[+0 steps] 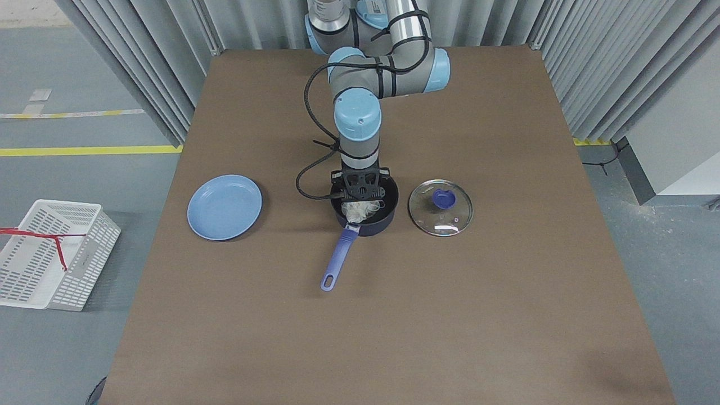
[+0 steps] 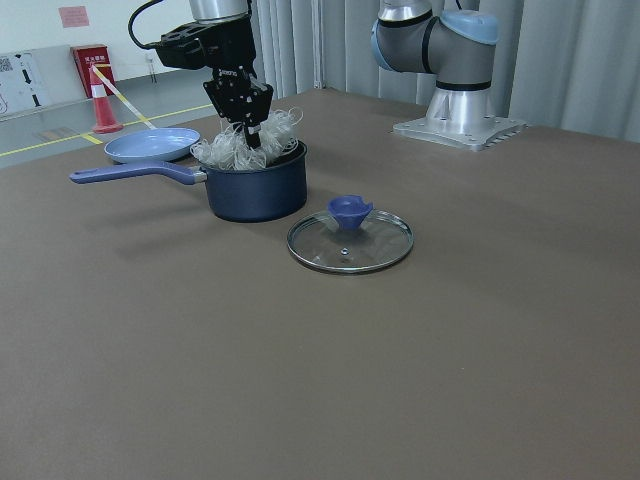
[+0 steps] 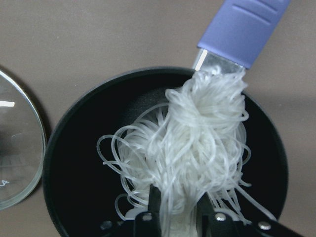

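Note:
A dark saucepan (image 2: pixel 255 200) with a lilac handle (image 1: pixel 337 263) stands on the table and holds a tangle of white noodles (image 3: pixel 197 128). My gripper is pointed down into the pan, its fingertips among the strands in the left and wrist views. In the wrist view, noodles lie between and over the fingers, so I cannot tell how far the fingers are closed. In the front view the gripper body covers much of the pan.
A blue plate (image 1: pixel 224 206) lies left of the pan, and a glass lid (image 1: pixel 432 209) with a blue knob lies to its right. The front and right of the brown table (image 1: pixel 472 317) are clear. A white basket (image 1: pixel 88 270) is on the floor at left.

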